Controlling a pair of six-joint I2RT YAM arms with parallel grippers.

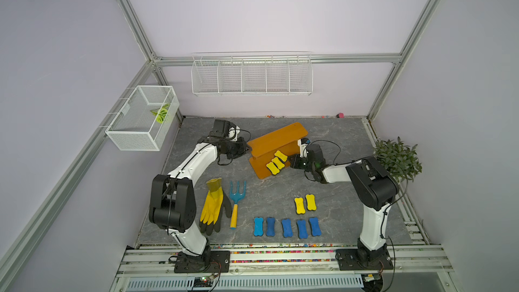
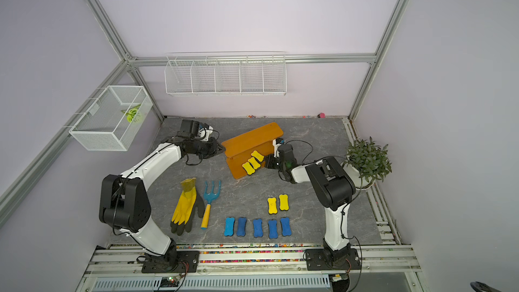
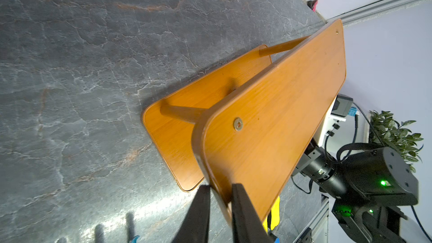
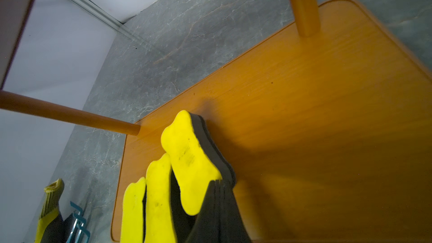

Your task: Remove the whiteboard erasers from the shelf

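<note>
The orange wooden two-tier shelf stands slanted on the table. My left gripper is shut on the end edge of its upper board. Three yellow erasers with dark undersides lie side by side on the lower board: a near one, a middle one and an inner one. Against the inner eraser's end my right gripper is shut, nothing between its fingers. Two more yellow erasers and several blue ones rest on the table in front.
At the front left lie a yellow-and-grey glove and a blue garden fork. A potted plant stands at the right edge. Wire baskets hang at the back. Bare table separates the shelf from the front erasers.
</note>
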